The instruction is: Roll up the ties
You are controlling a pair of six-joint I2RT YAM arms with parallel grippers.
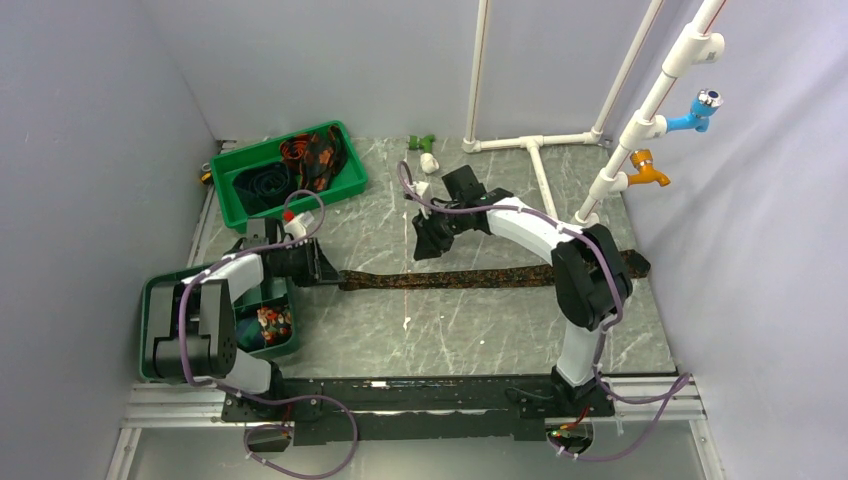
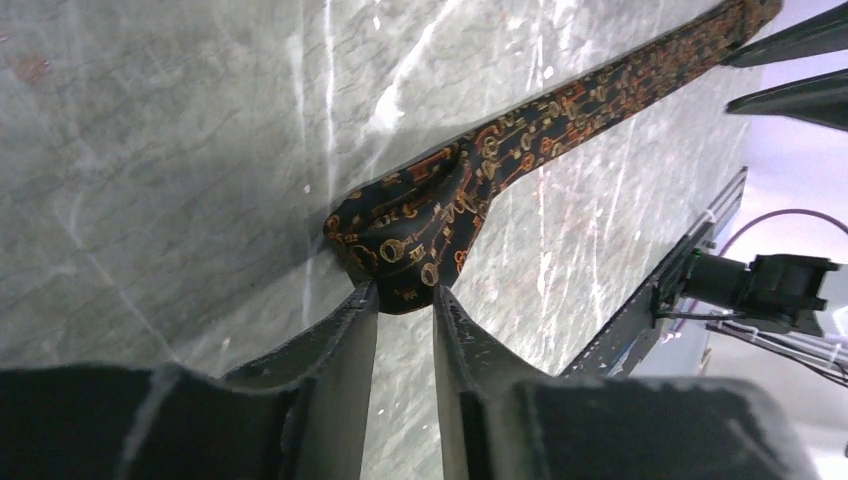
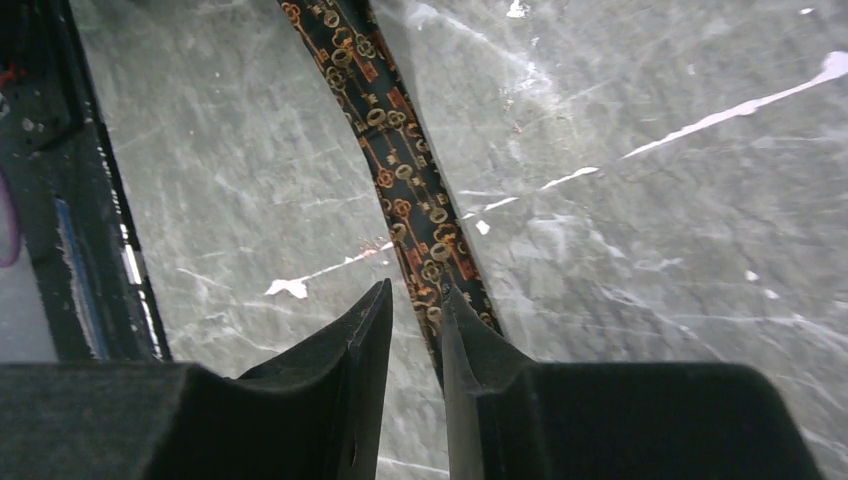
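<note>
The long dark tie with orange patterns (image 1: 450,279) lies stretched across the table. Its left end (image 2: 410,255) is puckered and raised in the left wrist view. My left gripper is at that end, its tips a small gap apart with the tie's edge at them; no firm grip shows. My right gripper (image 1: 432,250) is over the table behind the tie's middle. Seen from the right wrist, its fingers (image 3: 370,335) stand a little apart, with nothing visible held; the tie (image 3: 420,200) passes below and beyond them. My right arm covers part of the tie's right stretch.
A green tray (image 1: 355,180) with rolled and loose ties stands at back left. Another green bin (image 1: 280,351) is beneath the left arm. White pipes (image 1: 540,180) with taps rise at back right. Bare table lies in front of the tie.
</note>
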